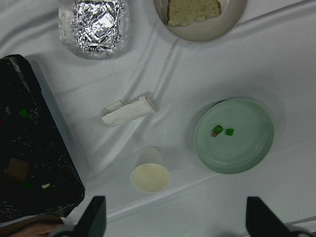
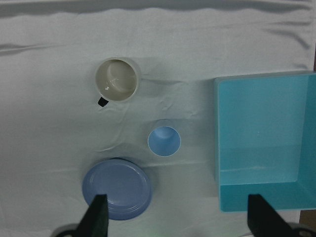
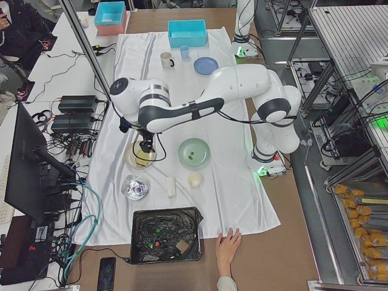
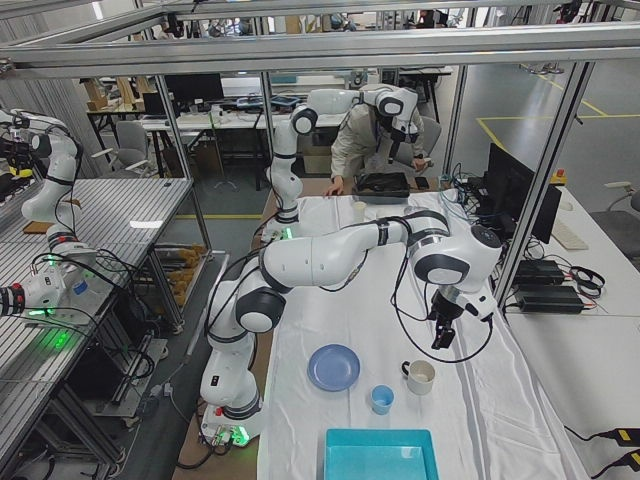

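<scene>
My left gripper (image 3: pixel 147 145) hangs open above a beige plate (image 1: pixel 202 32) with bread (image 1: pixel 192 12). Below it in the left wrist view are a foil-lined container (image 1: pixel 95 27), folded white paper (image 1: pixel 127 111), a pale cup (image 1: pixel 150 175), a green plate (image 1: pixel 234 150) with small green pieces, and a black lined tray (image 1: pixel 37 148). My right gripper (image 4: pixel 445 330), also open, is over the other end of the table, above a cream mug (image 2: pixel 117 79), blue cup (image 2: pixel 164 140), blue plate (image 2: pixel 116 190) and turquoise bin (image 2: pixel 259 128).
A person's hand (image 3: pixel 227 248) rests at the table edge beside the black tray. A monitor (image 3: pixel 33 170) and cables line one long side. The white cloth (image 4: pixel 390 320) is mostly clear in the middle.
</scene>
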